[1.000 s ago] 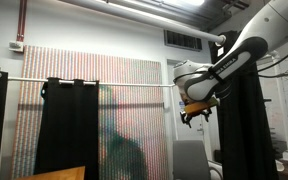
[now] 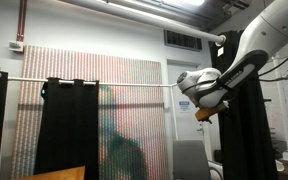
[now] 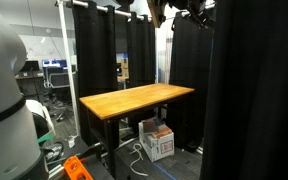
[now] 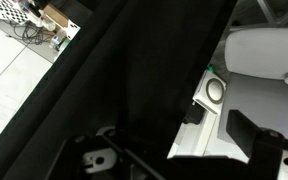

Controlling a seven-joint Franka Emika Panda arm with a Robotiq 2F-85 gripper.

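Note:
In the wrist view my gripper stands open, its dark fingers wide apart at the lower edge. Nothing shows held between them; black curtain fills most of the space beyond. Exterior view 1 has the white arm reaching in from the upper right, held high. Its wrist end, with an orange-brown part, hangs before a door; the fingers are hard to make out there. A bare wooden tabletop appears in exterior view 2, without any object visible on it.
Under the table sits an open cardboard box, with a white cable on the floor nearby. A grey chair stands below the arm. Black curtain closes off the right side in exterior view 2.
The arm's wrist end has shifted right and turned, so the fingers that showed below it a second ago are mostly out of sight. The surroundings look the same.

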